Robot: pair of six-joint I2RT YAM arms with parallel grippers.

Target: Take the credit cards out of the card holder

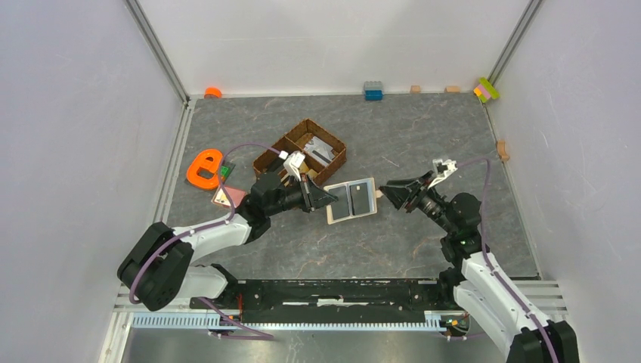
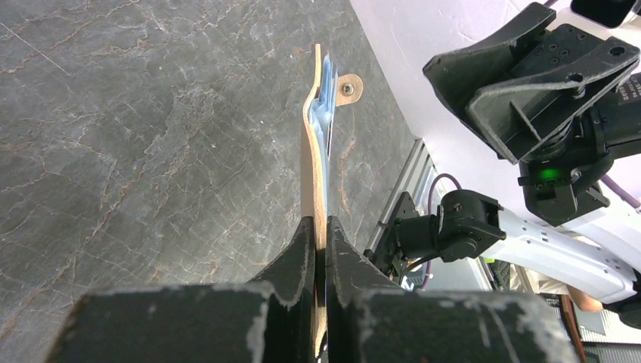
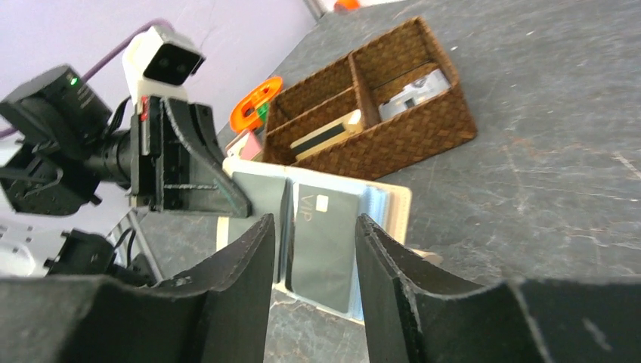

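The open card holder [image 1: 351, 200], beige-edged with dark pockets facing up, is held tilted above the table in the middle of the top view. My left gripper [image 1: 332, 198] is shut on its left side; the left wrist view shows the holder [image 2: 317, 151] edge-on, clamped between the fingers. Blue-white sleeves line the dark panel [image 3: 325, 242] in the right wrist view, and a snap tab sticks out at the far end. Just right of the holder stands my right gripper [image 1: 385, 193], open, with nothing held between its fingers. Whether cards are in the pockets is hard to tell.
Behind the holder a brown woven box [image 1: 342, 157] with compartments holds several items. An orange ring-shaped object [image 1: 202, 168] and a pinkish card-like piece [image 1: 229, 198] lie at the left. Bare table spreads in front and at the back right.
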